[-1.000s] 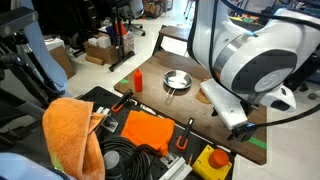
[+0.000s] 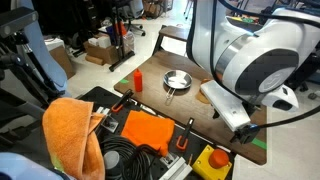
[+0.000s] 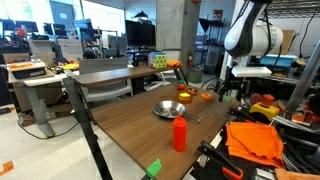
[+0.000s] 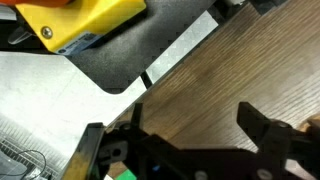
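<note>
My gripper is open, its two dark fingers far apart in the wrist view, with only bare wooden table between them. In exterior view 2 the gripper (image 3: pixel 246 104) is over the table's right end, near the robot base. On the table (image 2: pixel 150 88) are a steel pan (image 2: pixel 177 80) with its handle towards the front and a red bottle (image 2: pixel 137 80) standing upright near the left edge. Orange and yellow items (image 3: pixel 187 97) sit beyond the pan in exterior view 2. The white arm hides part of the table in exterior view 1.
A yellow box with a red button (image 2: pixel 217 159) stands off the table's front edge. Orange cloths (image 2: pixel 148 130) and black cables (image 2: pixel 122 155) lie beside it. Bare wood surrounds the pan, and green tape (image 3: pixel 154 168) marks a table corner.
My gripper and arm tilt or shift slightly at the table's right end in exterior view 1. Pan and bottle have not moved.
</note>
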